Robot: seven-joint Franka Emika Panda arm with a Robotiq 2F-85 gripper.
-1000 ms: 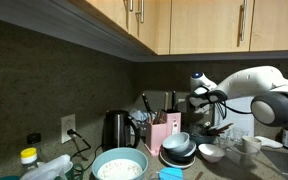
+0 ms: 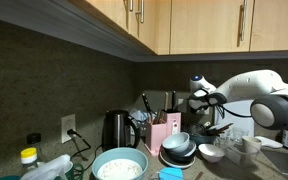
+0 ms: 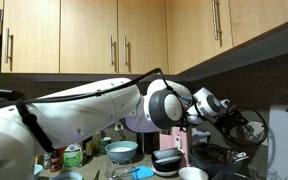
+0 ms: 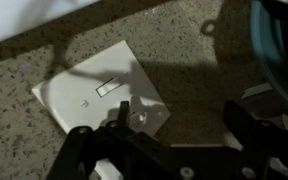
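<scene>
A white wall plate (image 4: pixel 104 92) with a small rectangular switch in it sits on the speckled wall (image 4: pixel 184 60) and fills the middle of the wrist view. My gripper reaches in from the bottom of that view, its dark fingers wide apart with nothing held between them. Part of the plate's lower end is hidden behind the gripper. From exterior view 1, the gripper (image 2: pixel 195 98) is close to the back wall above the dishes. The other exterior view has the gripper (image 3: pixel 224 122) by the wall as well, small and dark.
A pink knife block (image 2: pixel 162 130), stacked bowls (image 2: pixel 176 143) and a dish rack with utensils (image 2: pixel 216 130) stand below the arm. Wooden cupboards (image 2: pixel 209 25) hang above it. A black kettle (image 2: pixel 116 130) and blue-rimmed bowl (image 2: pixel 120 163) are farther left.
The arm has shifted only very slightly by the back wall. Dishes and other counter items look unmoved.
</scene>
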